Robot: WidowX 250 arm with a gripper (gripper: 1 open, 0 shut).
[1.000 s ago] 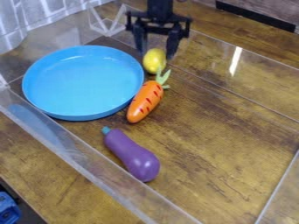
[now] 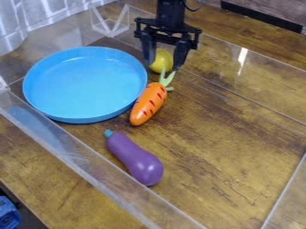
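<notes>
My black gripper (image 2: 162,51) is at the top centre, its fingers lowered either side of a yellow object (image 2: 160,65), perhaps a toy fruit; whether they touch it is unclear. An orange toy carrot (image 2: 149,103) with green leaves lies just below it. A blue plate (image 2: 61,80) sits to the left, and a purple toy eggplant (image 2: 134,159) lies in the lower middle.
A clear wall or edge runs diagonally at lower left, with a small blue object (image 2: 7,214) beyond it. The wooden surface (image 2: 233,116) on the right is clear.
The gripper has shifted slightly and now sits lower around the yellow object, which appears slightly moved. The plate, carrot and eggplant are unchanged.
</notes>
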